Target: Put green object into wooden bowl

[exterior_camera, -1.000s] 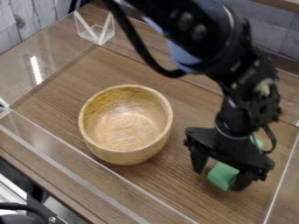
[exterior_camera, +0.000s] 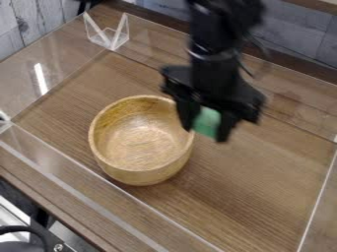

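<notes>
The green object is up off the table, with my gripper shut on it. It hangs just right of the wooden bowl's rim, and the dark fingers hide much of it. The wooden bowl stands upright on the table left of the gripper, its inside empty. Motion blurs the arm and fingers, so fine detail of the grip cannot be made out.
Bare table stretches to the right and front of the bowl. A white wire-like stand is at the back left. Dark cables lie off the table at the lower left corner.
The gripper has risen from the table at the right and swung left and back toward the bowl, carrying the green object. The bowl has not moved.
</notes>
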